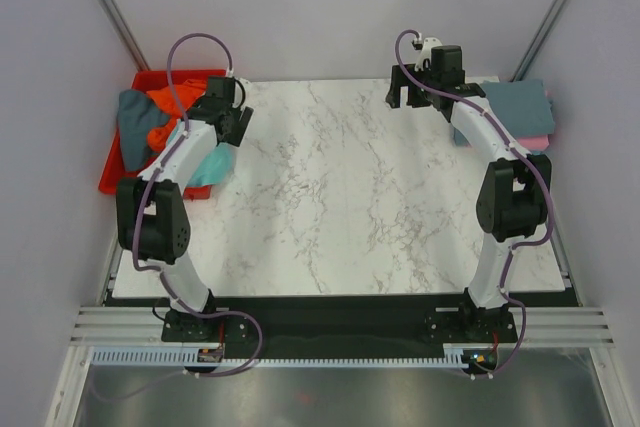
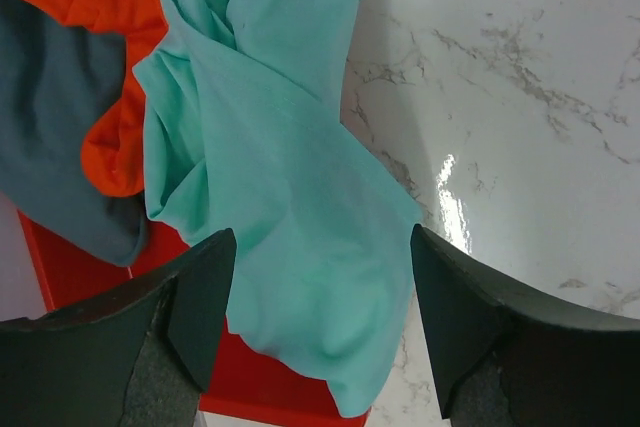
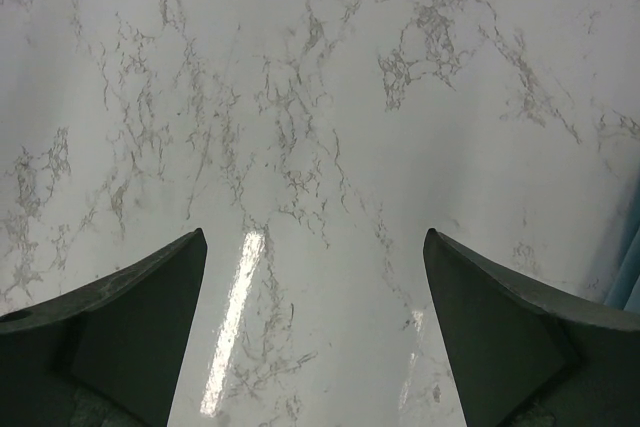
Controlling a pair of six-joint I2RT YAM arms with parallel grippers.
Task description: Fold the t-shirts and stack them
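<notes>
A turquoise shirt point(image 2: 290, 187) hangs over the rim of the red bin point(image 1: 110, 182) at the left, loose folds reaching onto the table. Orange cloth point(image 1: 177, 97) and a dark grey-blue cloth point(image 1: 135, 127) lie in the bin beside it. My left gripper point(image 1: 240, 127) is open above the turquoise shirt, which shows between and beyond its fingers without being held. Over bare table at the back right, my right gripper point(image 1: 405, 87) stands open and empty. At the far right lies a folded stack with a blue-grey shirt point(image 1: 515, 107) on top.
Pink cloth point(image 1: 535, 143) shows under the blue-grey top layer of the stack. The white marbled table point(image 1: 320, 187) is clear across its middle. Walls stand close on the left and right sides.
</notes>
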